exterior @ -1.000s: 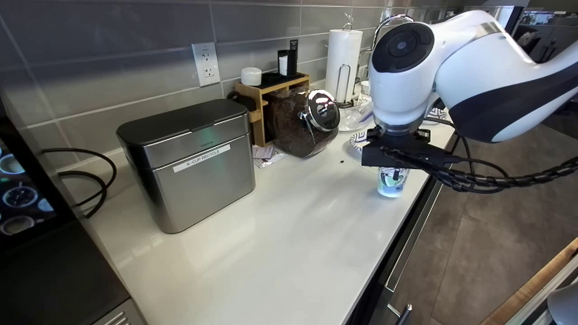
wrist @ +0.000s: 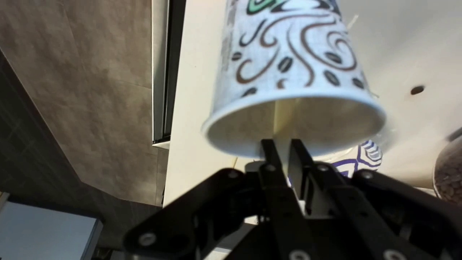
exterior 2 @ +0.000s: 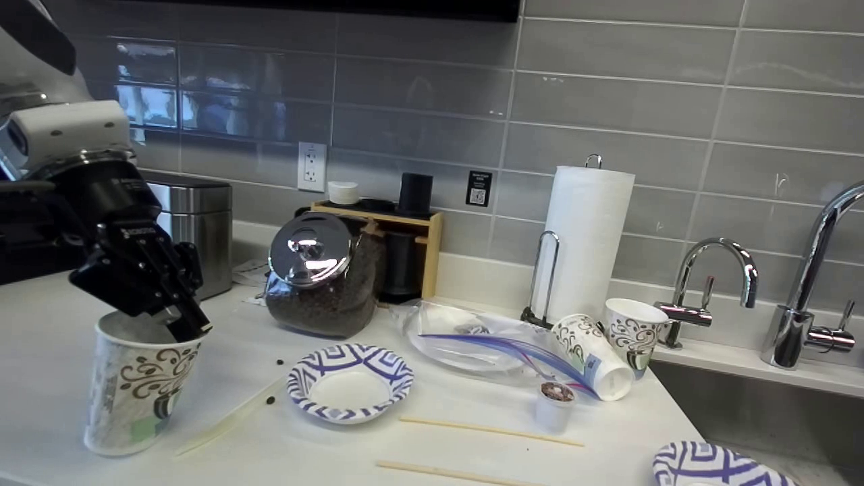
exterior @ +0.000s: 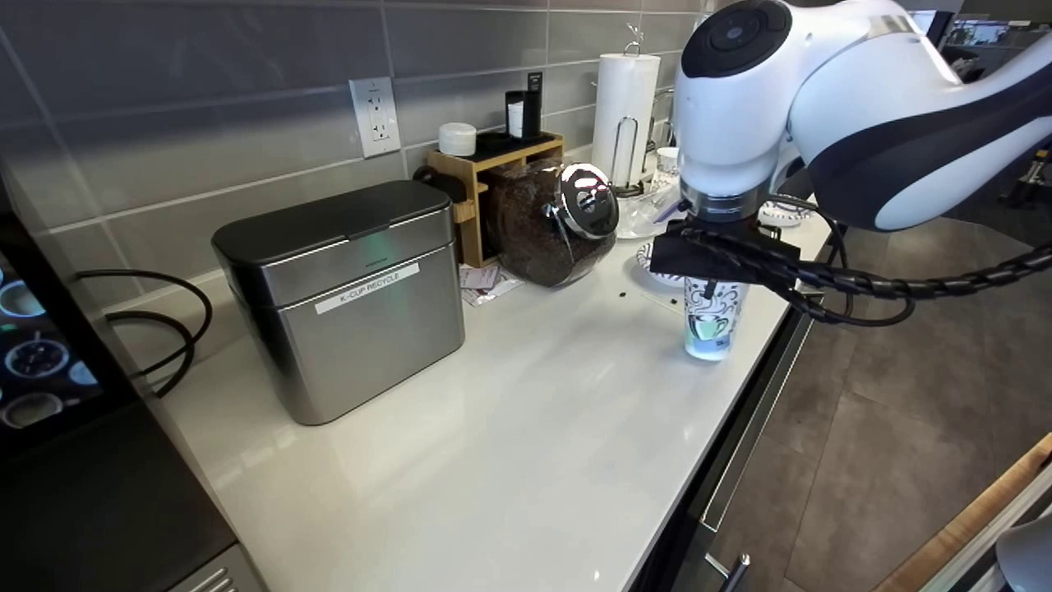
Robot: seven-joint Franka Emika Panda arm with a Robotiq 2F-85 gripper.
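Note:
A paper cup with brown swirls and coffee beans stands upright on the counter. Over its mouth is my gripper, tilted, its black fingers close to the rim. In the wrist view, the gripper is shut on the thin handle of a pale plastic spoon, which reaches down into the cup. The spoon's lower end is hidden inside. Looking from the first exterior view, the cup sits near the counter's front edge, its top covered by the gripper.
A patterned bowl sits right of the cup; a pale strip lies between them. Farther right are wooden sticks, a small filled cup and a plastic bag. The jar and steel bin stand behind. The counter's front is otherwise clear.
My arm and gripper have risen, so more of the cup shows below the gripper. The cup stays in about the same place on the counter.

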